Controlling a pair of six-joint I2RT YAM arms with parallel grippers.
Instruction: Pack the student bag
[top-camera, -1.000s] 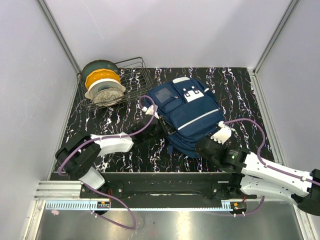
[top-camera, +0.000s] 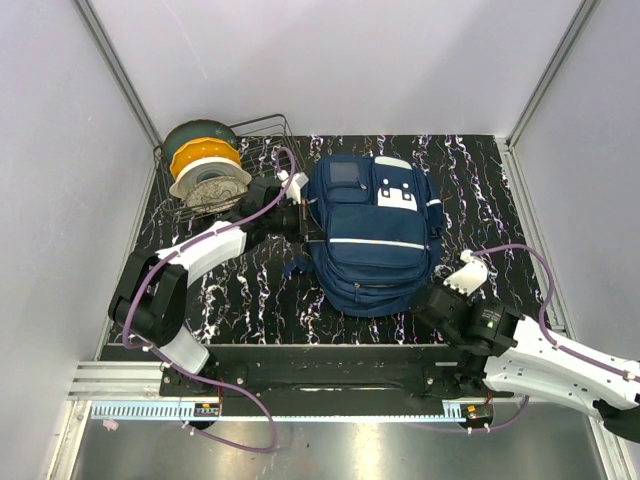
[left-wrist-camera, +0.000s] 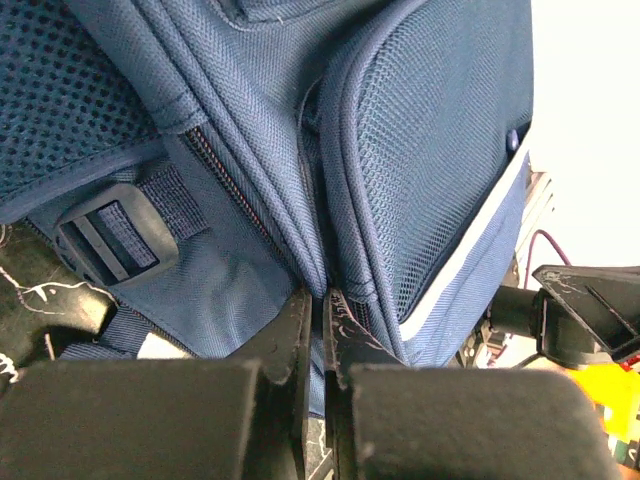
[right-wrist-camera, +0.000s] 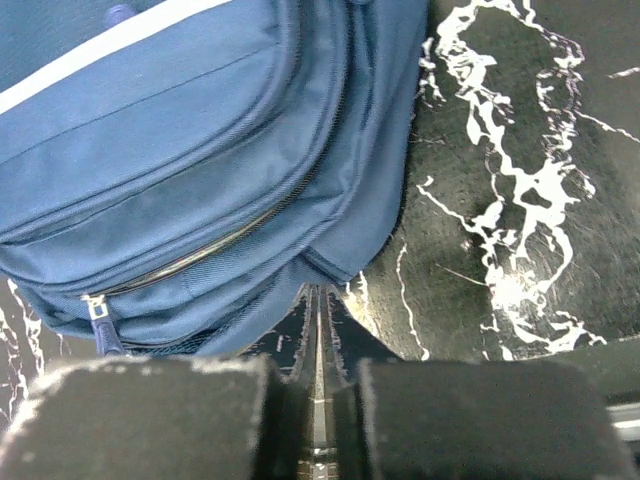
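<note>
The navy backpack lies flat on the black marbled surface, front pockets up and top toward the back. My left gripper is at its left side, shut on the backpack's fabric; in the left wrist view the fingers meet at a padded, zipped seam. My right gripper hangs just off the backpack's lower right edge, apparently with nothing held; its fingertips look close together, but how far open they are is unclear.
A wire rack with several plates and bowls stands at the back left. Walls bound both sides and the back. Bare marbled surface shows right of the backpack and at the front left.
The left arm has moved back and to the left with the backpack, which has turned from slanted to nearly straight. The right arm has shifted slightly to the right since about a second ago.
</note>
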